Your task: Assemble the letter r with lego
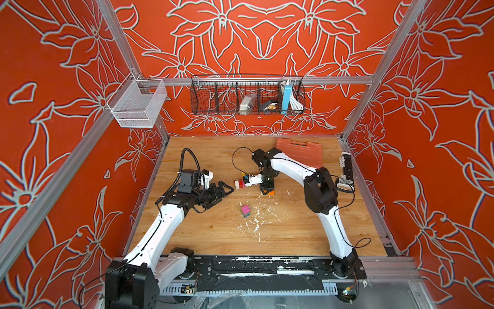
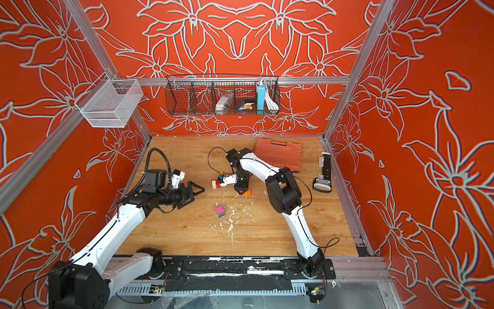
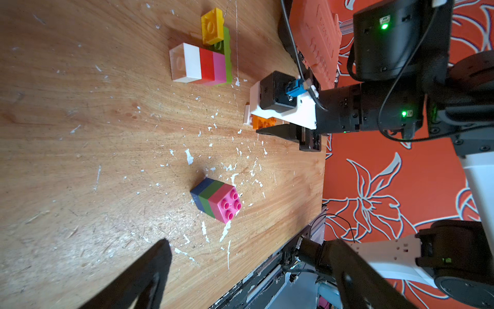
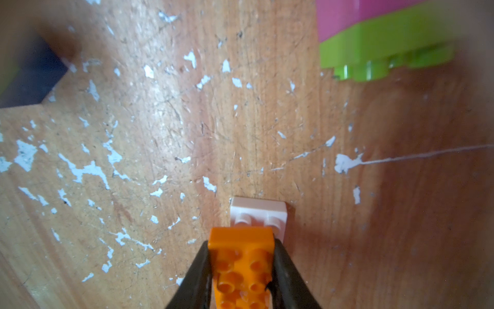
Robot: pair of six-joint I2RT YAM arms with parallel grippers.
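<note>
My right gripper is shut on an orange brick (image 4: 241,238), whose studs show between its fingers. A white brick (image 4: 257,204) lies partly behind it on the table; whether the two touch I cannot tell. In the left wrist view, the main assembly has white (image 3: 184,62), red (image 3: 206,67) and pink (image 3: 219,68) bricks in a row, against a lime brick (image 3: 228,54) with a yellow brick (image 3: 212,25) at its end. Nearer the front sits a blue, green and pink stack (image 3: 216,199). Left of the bricks, my left gripper (image 1: 229,187) hovers open and empty.
A red case (image 1: 301,153) lies at the back right of the table. White scuffs (image 3: 189,157) mark the wood around the bricks. The table's front (image 1: 221,242) is clear.
</note>
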